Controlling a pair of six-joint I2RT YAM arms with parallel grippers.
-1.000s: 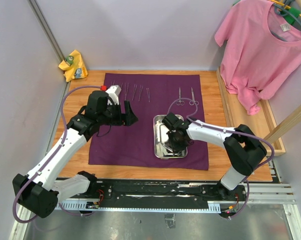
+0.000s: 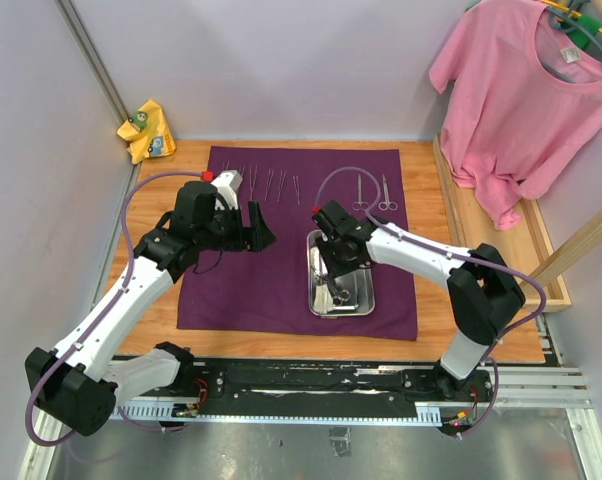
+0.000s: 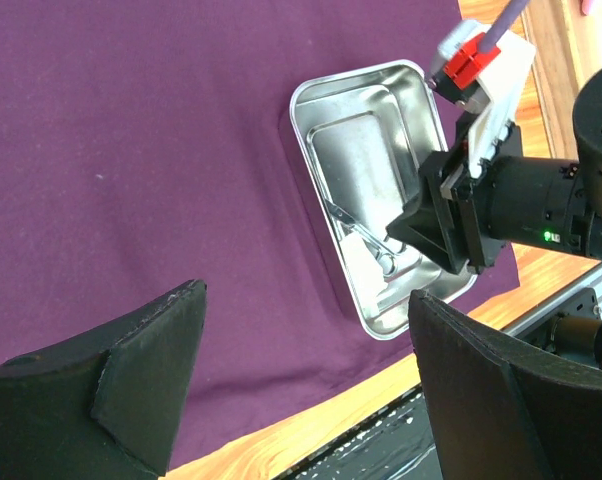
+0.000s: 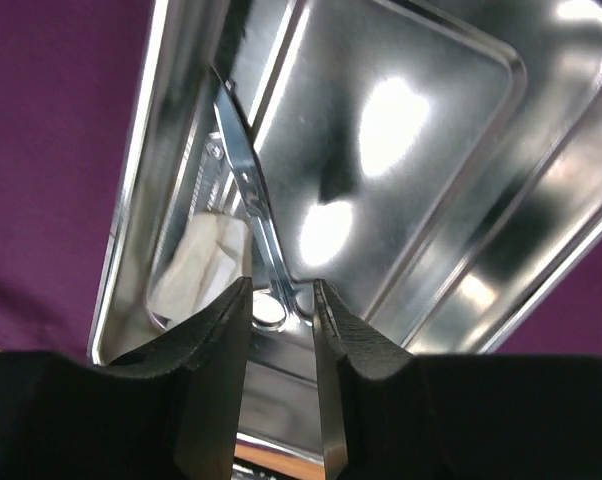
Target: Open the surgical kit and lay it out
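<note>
The metal tray lies on the purple cloth, my right gripper over its left part. In the right wrist view, scissors lie in the tray beside a white packet and another metal tool. The fingers of the right gripper stand apart near the scissors' ring handles, gripping nothing. My left gripper hangs open and empty over the cloth left of the tray. Scissors, more scissors and several slim tools are laid along the cloth's far side.
A yellow bag stands at the back left corner. A pink shirt hangs at the back right above a wooden frame. The cloth is bare at front left.
Over the tray, my right gripper has shifted left, showing more of the tray's right side. The left arm holds still, and the row of tools has not moved.
</note>
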